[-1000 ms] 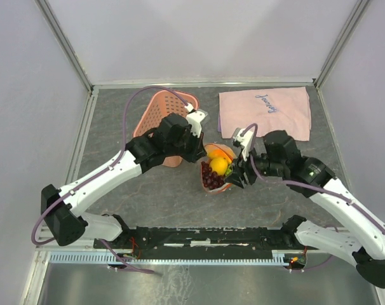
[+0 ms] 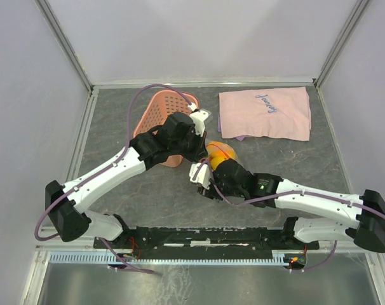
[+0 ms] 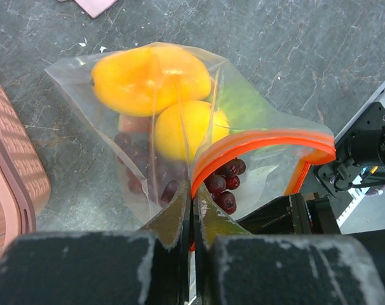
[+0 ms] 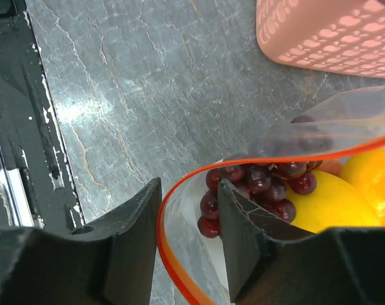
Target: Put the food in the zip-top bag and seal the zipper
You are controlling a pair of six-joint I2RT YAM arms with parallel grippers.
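Note:
The clear zip bag [image 3: 103, 95] with orange zipper holds a yellow mango [image 3: 148, 79], a rounder yellow fruit [image 4: 326, 210] and dark red grapes [image 4: 256, 181]. My left gripper is shut on the bag's orange zipper rim, seen in the left wrist view. My right gripper is low at the bag's near edge, part open, with the orange rim running between its fingers in the right wrist view; whether it grips the rim I cannot tell.
The pink basket [image 2: 155, 114] stands behind the left arm. A pink cloth [image 2: 263, 114] lies at the back right. Bare grey floor is free left and right of the bag.
The right arm has swung left and toward the near side, down to the bag's front edge, now covering much of the bag in the top view. The left gripper has barely moved.

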